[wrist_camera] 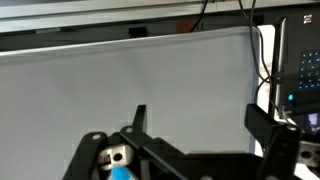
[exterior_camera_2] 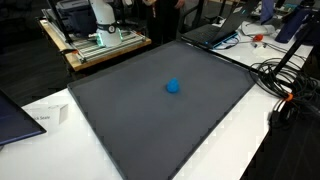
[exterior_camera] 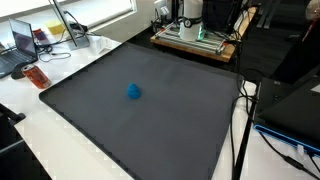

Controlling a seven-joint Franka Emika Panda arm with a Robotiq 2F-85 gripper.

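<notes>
A small blue object (exterior_camera: 133, 91) rests alone on the large dark grey mat (exterior_camera: 120, 130). Exterior view 2 shows the same blue object (exterior_camera_2: 173, 86) toward the far part of the mat, rounded in outline. In the wrist view, my gripper stands open over the mat, its two dark fingers wide apart and only bare surface between them. A bit of the blue object (wrist_camera: 122, 173) peeks out at the bottom left, beside the left finger and largely hidden by the gripper's body. Neither exterior view clearly shows the gripper.
An orange-red can (exterior_camera: 37, 77) stands off the mat's left corner, near a laptop (exterior_camera: 25, 38). Black cables (exterior_camera_2: 285, 85) lie beside the mat. A wooden-edged stand with white and teal items (exterior_camera: 193, 30) is beyond it. Most of the mat is clear.
</notes>
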